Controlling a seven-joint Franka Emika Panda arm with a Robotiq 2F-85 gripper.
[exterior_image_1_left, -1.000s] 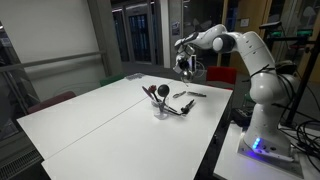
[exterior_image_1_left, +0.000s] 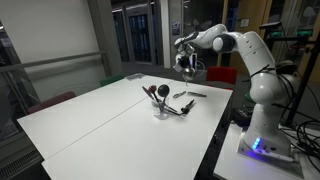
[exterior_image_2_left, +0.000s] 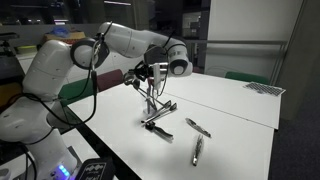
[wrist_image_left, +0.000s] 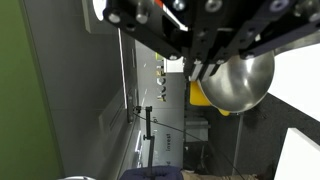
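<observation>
My gripper is shut in the wrist view. Just past its fingertips is a shiny, rounded metal bowl shape (wrist_image_left: 240, 84), partly hidden by the gripper; whether the fingers touch it cannot be told. A yellow thing (wrist_image_left: 197, 95) peeks out from behind the metal. In the first exterior view the arm (exterior_image_1_left: 226, 40) reaches to the far end of the white table (exterior_image_1_left: 110, 125). A holder (exterior_image_1_left: 160, 102) there carries black-headed utensils (exterior_image_1_left: 161, 90).
Two slim utensils (exterior_image_2_left: 197, 150) (exterior_image_2_left: 198, 130) lie on the table, with a dark one (exterior_image_2_left: 158, 131) beside the holder. A green chair (exterior_image_2_left: 248, 78) stands at the back. Wide bare table remains on the left in the first exterior view.
</observation>
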